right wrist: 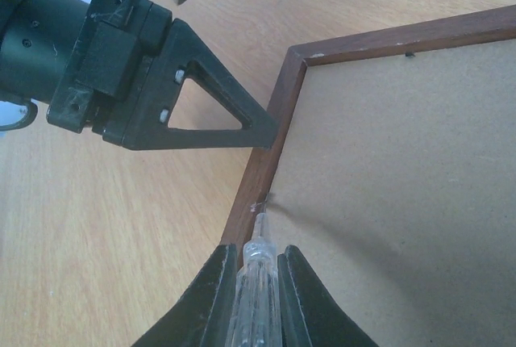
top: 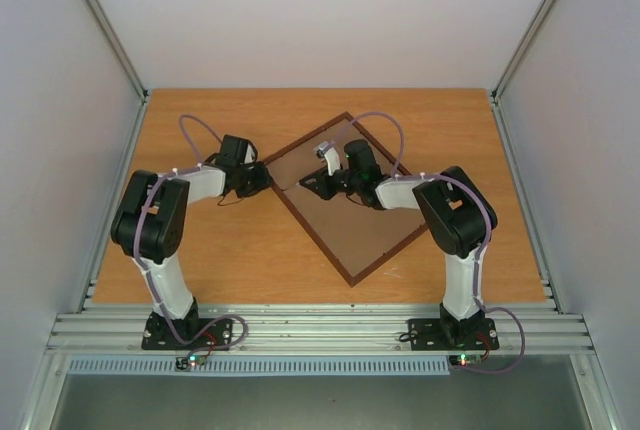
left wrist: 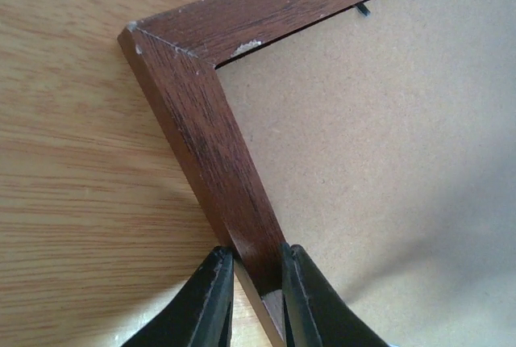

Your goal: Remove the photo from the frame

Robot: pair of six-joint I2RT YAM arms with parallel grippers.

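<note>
The dark wooden photo frame (top: pixel 319 242) lies back side up and aslant on the table, its brown backing board (top: pixel 345 225) facing me. In the left wrist view, my left gripper straddles the frame's side bar (left wrist: pixel 216 149), one finger outside and one on the board side, both very close to the wood; firm contact cannot be told. My right gripper is shut on a clear-handled thin tool (right wrist: pixel 257 286). Its tip meets the seam between bar and board, just nearer than the left fingers. The photo itself is hidden.
A small black tab (left wrist: pixel 363 9) sticks out over the board from the frame's adjoining bar. Both grippers work close together at the left side bar. Bare table (top: pixel 230 260) lies left and in front of the frame.
</note>
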